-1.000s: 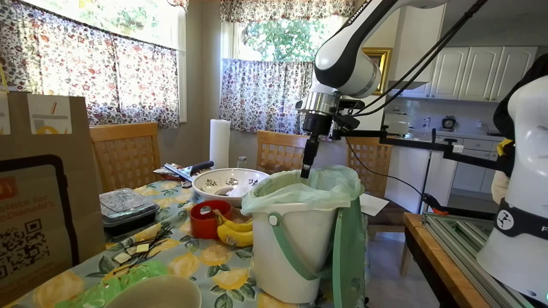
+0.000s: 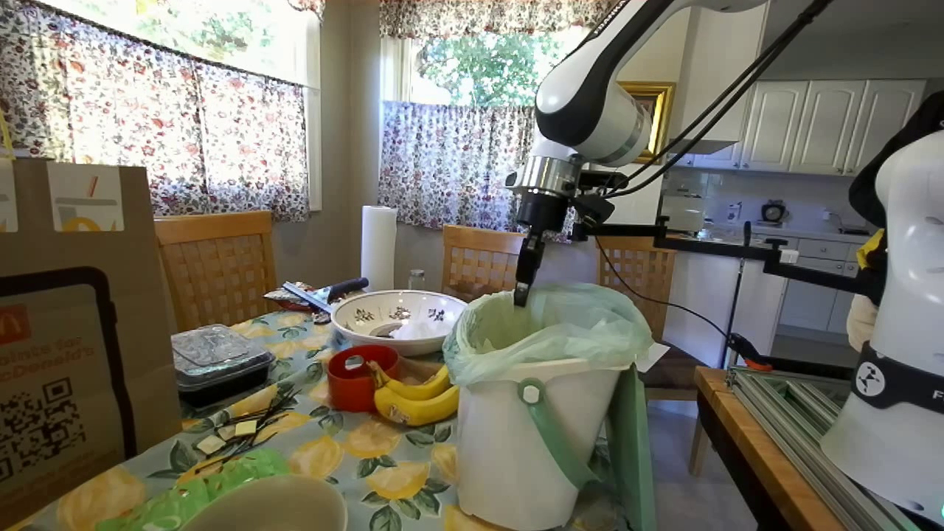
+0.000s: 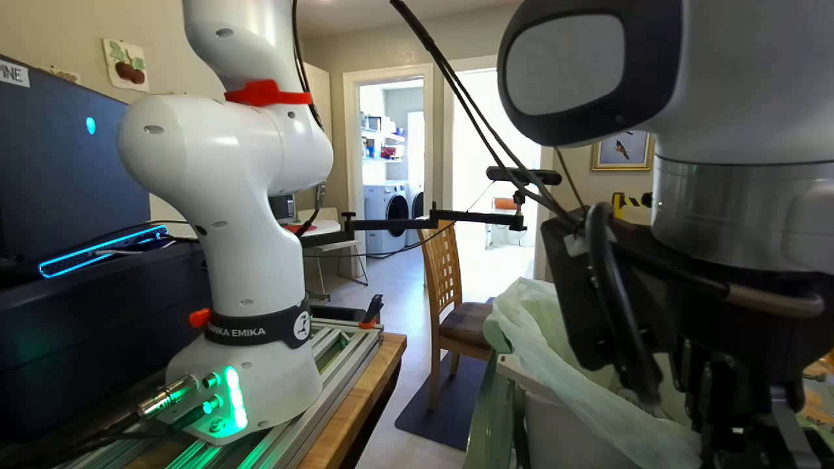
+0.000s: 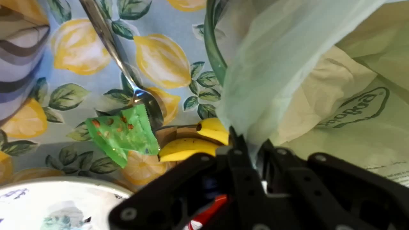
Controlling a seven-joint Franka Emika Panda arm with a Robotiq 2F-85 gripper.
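Note:
My gripper (image 2: pixel 521 296) points down at the left rim of the white bin (image 2: pixel 540 442). In the wrist view its fingers are shut on the edge of the pale green liner bag (image 4: pixel 264 84), and the film runs up from between the fingertips. The liner (image 2: pixel 584 323) drapes over the bin's rim, higher and looser on the right. The bin leans a little to the right, its green lid (image 2: pixel 630 451) hanging at that side. Crumpled paper (image 4: pixel 326 84) and printed lettering show inside the bag. In exterior view 2 the arm hides the fingertips.
Bananas (image 2: pixel 425 403) and a red container (image 2: pixel 349 389) stand left of the bin, with a white bowl (image 2: pixel 389 332) behind. A spoon (image 4: pixel 122 69) and a green wrapper (image 4: pixel 122 134) lie on the cloth. A paper bag (image 2: pixel 80 310) fills the far left.
In exterior view 1 the bin has shifted right and tilted slightly, covering less of the bananas. Its liner sits farther right and bunches higher there. My gripper has moved slightly left.

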